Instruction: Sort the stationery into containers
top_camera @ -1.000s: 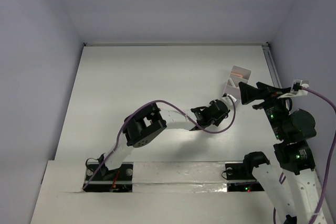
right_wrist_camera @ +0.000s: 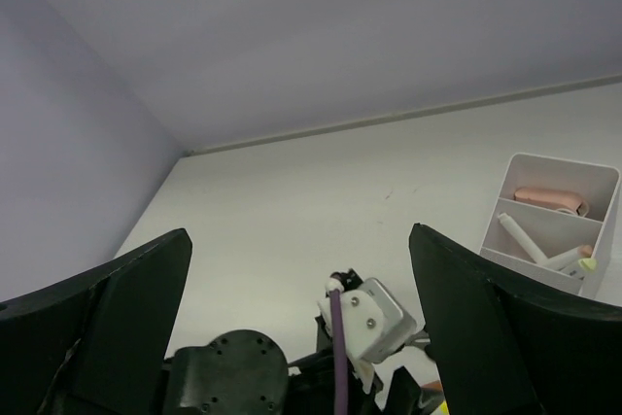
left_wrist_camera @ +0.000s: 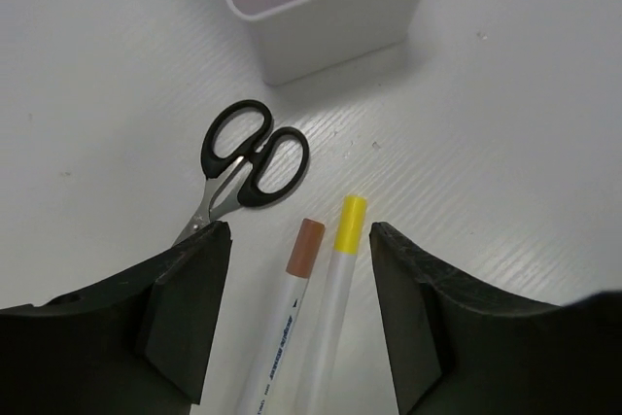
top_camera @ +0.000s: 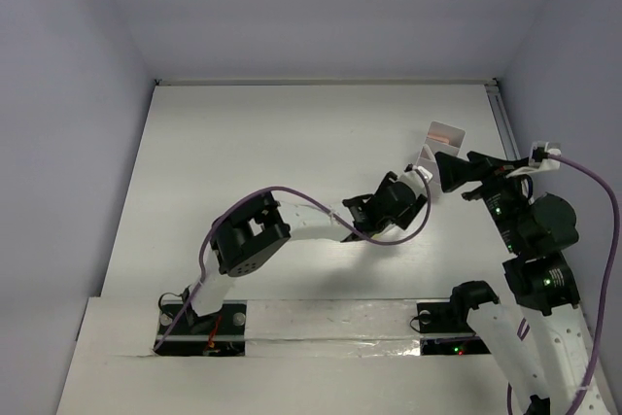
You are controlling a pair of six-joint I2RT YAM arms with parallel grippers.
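In the left wrist view, a pair of black-handled scissors (left_wrist_camera: 248,162) lies on the table. Beside it lie a brown-ended white marker (left_wrist_camera: 282,328) and a yellow-ended white marker (left_wrist_camera: 335,303), nearly side by side. My left gripper is above them, its fingers apart and gripping nothing. A white box (left_wrist_camera: 335,31) stands just beyond the scissors. From the right wrist view, a divided white container (right_wrist_camera: 501,201) holds a pinkish item (right_wrist_camera: 551,199) in its rear compartment and several markers (right_wrist_camera: 525,238) in the nearer one. My right gripper hangs open and empty.
The left arm (top_camera: 311,221) reaches across the front half of the table, hiding what lies under its gripper in the top view. Bare table (top_camera: 243,143) spreads over the left and back. A wall (top_camera: 573,123) closes off the right side.
In the top view, the left arm has drawn back a little to the left, and its gripper looks slightly larger and turned. My right arm has shifted only slightly to the left.
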